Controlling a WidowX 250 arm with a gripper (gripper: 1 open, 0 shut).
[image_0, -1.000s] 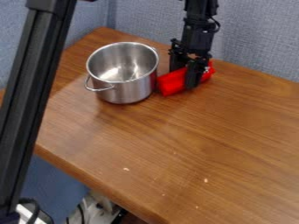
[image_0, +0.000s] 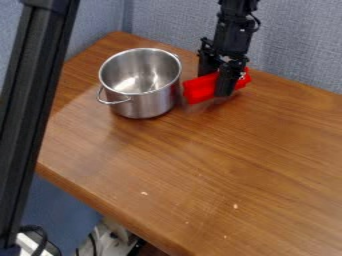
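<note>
A red cylindrical object (image_0: 201, 88) lies at the back of the wooden table, just right of a steel pot (image_0: 139, 82) with side handles. My black gripper (image_0: 222, 75) comes down from above over the red object, its fingers around the middle of it. Whether the fingers are closed on it cannot be told.
The table's front and right part (image_0: 227, 180) is bare. Grey padded walls stand behind. A dark vertical post (image_0: 30, 110) runs along the left edge of the view, with cables at the lower left.
The gripper and the red object have shifted slightly right and up in the view; the red object's left end sits a little higher. The pot looks unchanged.
</note>
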